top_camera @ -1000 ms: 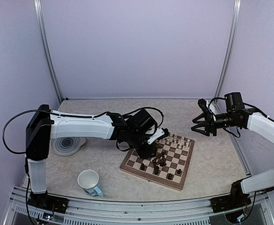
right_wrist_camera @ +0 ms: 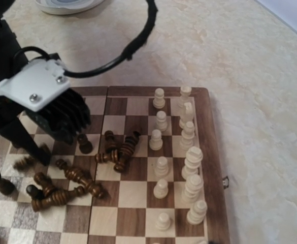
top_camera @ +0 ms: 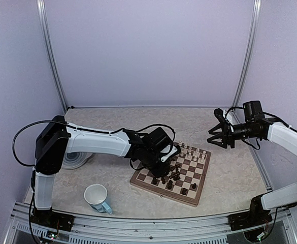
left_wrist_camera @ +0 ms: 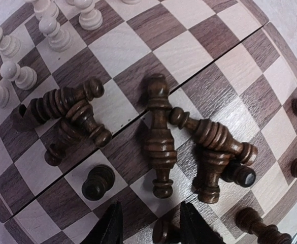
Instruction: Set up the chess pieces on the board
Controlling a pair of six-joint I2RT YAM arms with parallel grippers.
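The wooden chessboard (top_camera: 199,178) holds white pieces standing in rows on one side, such as a white pawn (right_wrist_camera: 161,188). Dark pieces lie in two loose heaps, including a long piece (left_wrist_camera: 159,137), while a few stand upright, such as a dark pawn (left_wrist_camera: 97,183). My left gripper is low over the board with its fingertips apart, above a dark piece at the bottom of its view; whether it touches that piece is unclear. My right gripper (top_camera: 217,137) hangs open beside the board at the right, holding nothing.
A white mug (top_camera: 95,195) with a blue handle stands at front left. Stacked plates (top_camera: 74,160) sit at the left, partly behind the left arm. The table is clear behind and right of the board.
My left arm has moved right and slightly toward the front over the dark pieces, its gripper lower. The right arm is still.
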